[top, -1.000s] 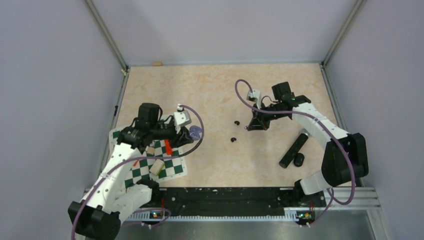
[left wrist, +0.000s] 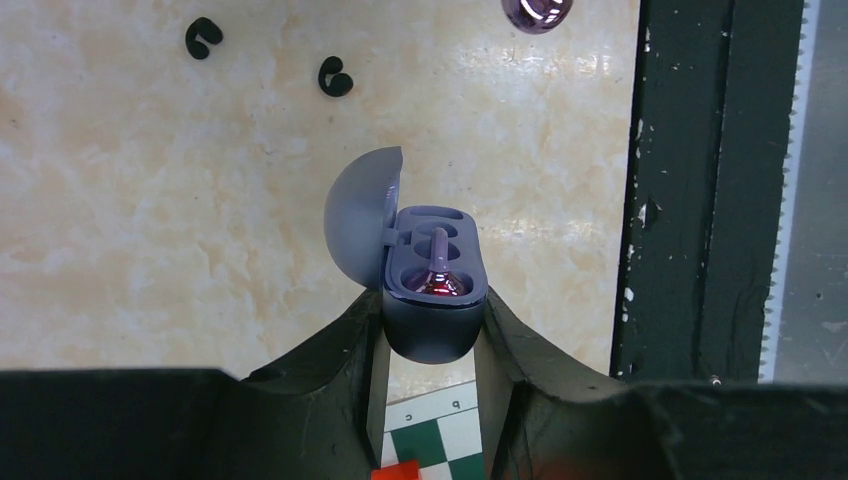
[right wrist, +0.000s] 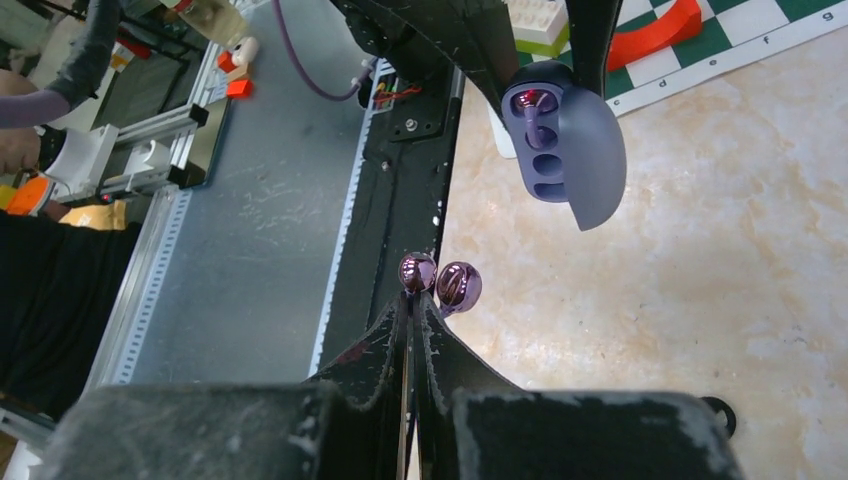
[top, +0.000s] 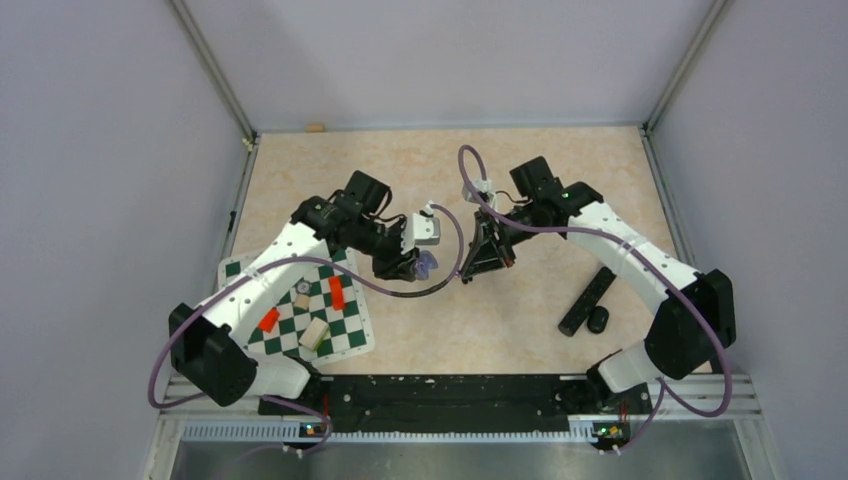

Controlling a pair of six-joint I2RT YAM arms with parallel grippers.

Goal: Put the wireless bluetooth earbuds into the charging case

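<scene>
My left gripper is shut on the purple charging case [left wrist: 434, 340], whose rounded lid [left wrist: 362, 220] stands open. A shiny earbud [left wrist: 439, 284] sits in the case's end hollow, its thin band rising; the other hollows look empty. In the right wrist view, my right gripper is shut, with a shiny metallic earbud [right wrist: 459, 287] at its fingertips. Its two rounded ends show; the thin part between the fingers is mostly hidden. The case [right wrist: 546, 160] is apart from this earbud, beyond and to the right of it. From above, both grippers face each other over mid-table.
Two black curled pieces [left wrist: 203, 38] lie on the table, apart from the case. A chessboard [top: 352, 338] with blocks occupies the left front. At right lie a black microphone [top: 588, 302] and a small dark oval object [top: 598, 320]. The table's back is clear.
The left gripper has carried the case rightward. The right gripper has moved left toward the case, narrowing the gap.
</scene>
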